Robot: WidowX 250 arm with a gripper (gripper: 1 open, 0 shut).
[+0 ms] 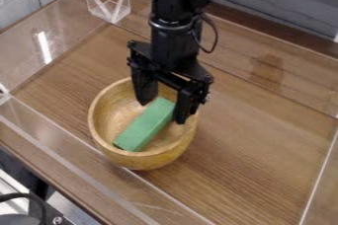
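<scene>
A yellow bowl (168, 157) stands on the wooden table with a green block (144, 126) lying in it. My black gripper (166, 93) is over the back part of the bowl, just above and behind the block, its fingers spread open on either side. Nothing shows held between them.
A clear plastic object (111, 2) sits at the back left. The wooden table (258, 140) is clear to the right of the bowl and to the left. A black cable is at the lower left corner.
</scene>
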